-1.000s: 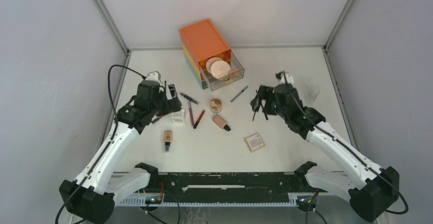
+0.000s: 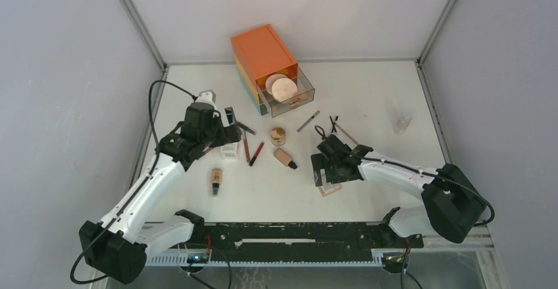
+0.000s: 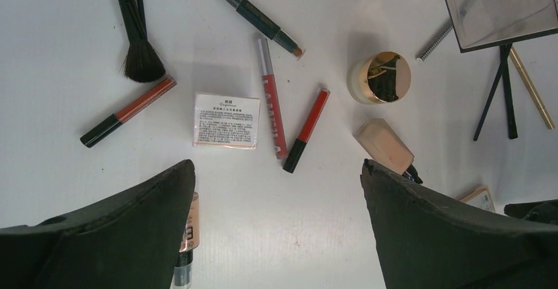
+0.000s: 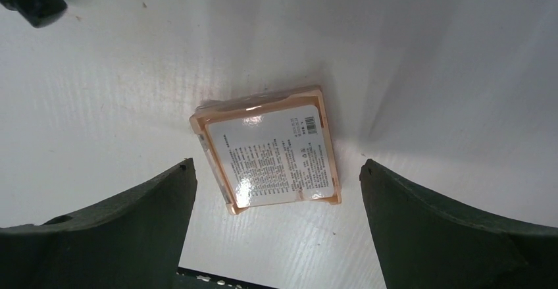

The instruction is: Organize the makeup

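Observation:
An orange-topped organizer (image 2: 263,49) at the back holds two round puffs (image 2: 285,89) in its pulled-out clear drawer. My open left gripper (image 2: 229,124) hangs empty over the left cluster: white box (image 3: 226,121), red lip pencils (image 3: 272,105), dark brush (image 3: 141,58) and dual-ended stick (image 3: 253,16). Foundation bottles (image 2: 216,177) and a gold-lidded jar (image 2: 277,135) lie on the table. My open right gripper is low over a flat pink-edged compact (image 4: 270,151), which sits between its fingers.
Thin pencils and brushes (image 2: 352,133) lie right of centre. A translucent item (image 2: 402,121) is at the right side. The front middle of the white table (image 2: 263,203) is fairly clear.
My right arm has moved down and toward the front, ending over the compact. The left gripper has shifted slightly right. The objects appear unmoved.

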